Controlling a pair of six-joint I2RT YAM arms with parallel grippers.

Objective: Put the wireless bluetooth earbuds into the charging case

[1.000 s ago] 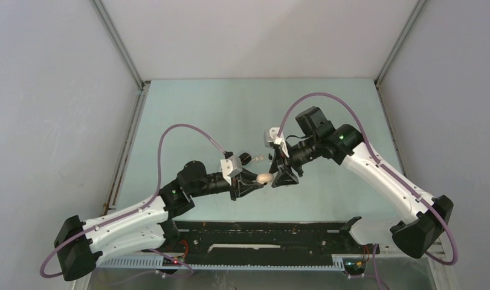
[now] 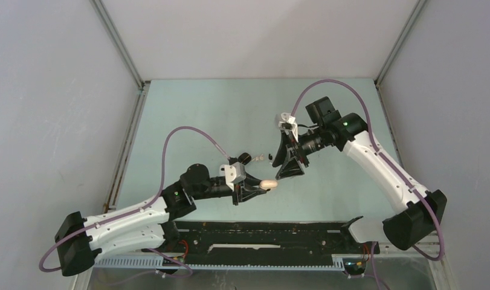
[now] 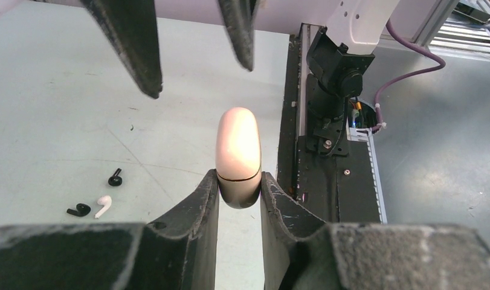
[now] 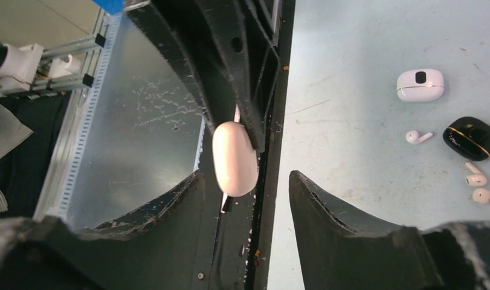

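My left gripper (image 2: 260,186) is shut on a pale pink charging case (image 3: 237,145), held upright between the fingertips above the table's front part. My right gripper (image 2: 289,164) stands open just right of it, nothing between its fingers; in the right wrist view the case (image 4: 235,158) lies beyond the gap between them. Loose black earbuds (image 3: 80,210) and a white earbud (image 3: 103,205) lie on the table. The right wrist view also shows a white earbud (image 4: 416,138) and pink earbuds (image 4: 481,194).
A black case (image 4: 472,138) and a white case (image 4: 420,85) stand on the table (image 2: 200,109) among the earbuds. The back of the table is clear. The front rail (image 2: 254,235) runs below both grippers.
My right gripper has moved up and to the right in the top view, away from the held case. My left gripper and the case have shifted slightly down and right.
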